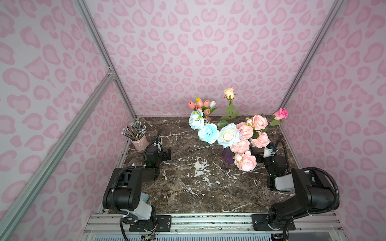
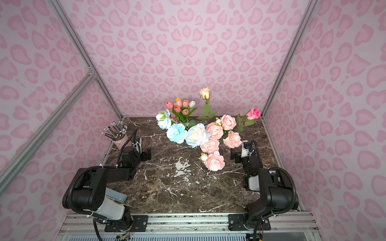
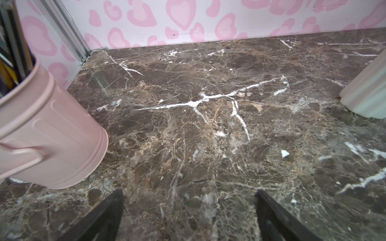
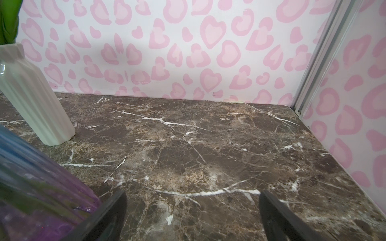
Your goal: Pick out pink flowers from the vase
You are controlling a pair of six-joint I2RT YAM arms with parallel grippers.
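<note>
Several pale pink flowers point(image 1: 245, 162) spread to the right of a purple glass vase point(image 1: 228, 155), mixed with blue and white blooms point(image 1: 229, 135). A deeper pink rose point(image 2: 253, 113) leans out at the far right. In the right wrist view the vase point(image 4: 44, 188) shows as blue-to-purple glass at the left. Beside it, on its right, my right gripper is open and empty. My left gripper is open over bare marble, well left of the flowers, with nothing between its fingers.
A pink cup point(image 3: 60, 132) of pencils stands left of my left gripper. Behind the purple vase is a white ribbed vase point(image 4: 40, 96); tulips point(image 2: 179, 106) rise at the back. The marble table's middle point(image 2: 168, 172) is clear. A cream rose point(image 1: 229, 93) stands tall.
</note>
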